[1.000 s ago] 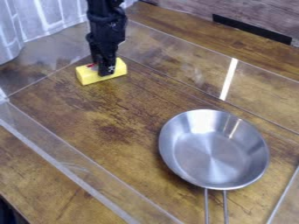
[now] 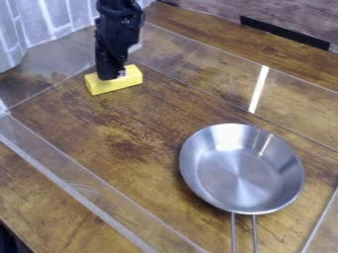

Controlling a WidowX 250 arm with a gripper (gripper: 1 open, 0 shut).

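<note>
The black gripper (image 2: 114,71) hangs at the upper left, just over a yellow rectangular block (image 2: 117,85) that lies on the wooden table. The gripper is shut, with its tips close to the block's top; whether they touch it is not clear.
A steel pan (image 2: 240,168) with its handle toward the front sits at the right. The wooden table (image 2: 132,168) is clear in the middle and front left. Clear plastic or glass edging runs along the left side.
The gripper has risen slightly, showing more of the yellow block beneath it. The block and pan have stayed in place.
</note>
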